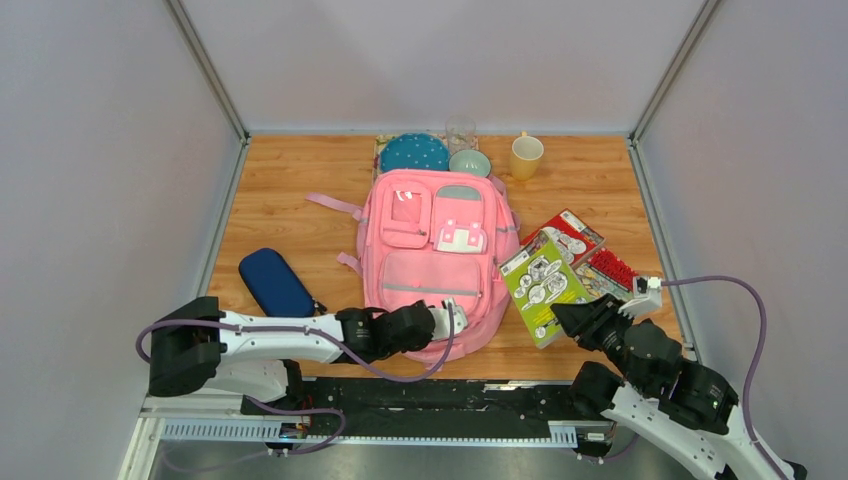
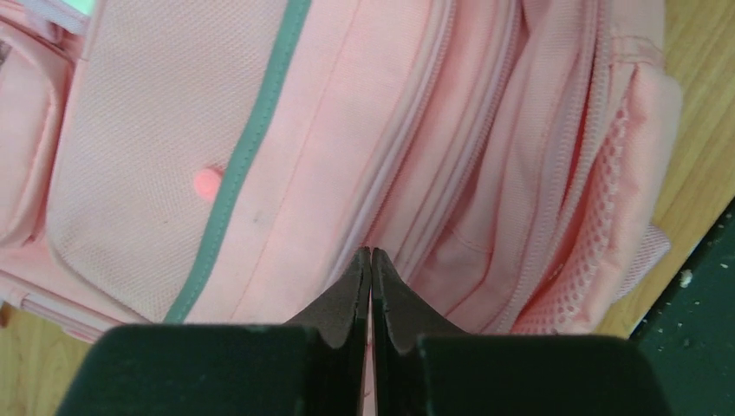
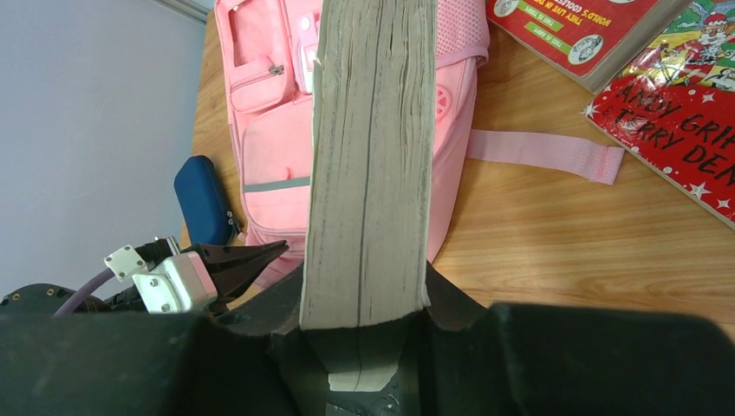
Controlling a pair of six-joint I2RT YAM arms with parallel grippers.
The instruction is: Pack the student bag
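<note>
The pink backpack (image 1: pixel 430 230) lies on the table, front pockets up. My left gripper is low at its bottom end by the zipped edges (image 2: pixel 468 130); its fingertips meet, and whether fabric is between them is hidden. My right gripper is shut on a thick book (image 3: pixel 371 165) with a green cover (image 1: pixel 543 290) in the top view, held cover up beside the backpack's right side, its page edges filling the middle of the right wrist view. A red book (image 3: pixel 576 30) and a second red book (image 3: pixel 659 121) lie to the right. A blue pencil case (image 1: pixel 275 282) lies left of the backpack.
A dotted blue plate (image 1: pixel 414 151), green bowl (image 1: pixel 469 163), glass (image 1: pixel 460 130) and yellow mug (image 1: pixel 526 157) stand at the back, just beyond the backpack. Bare wood shows at the back left. Walls enclose the table at sides and back.
</note>
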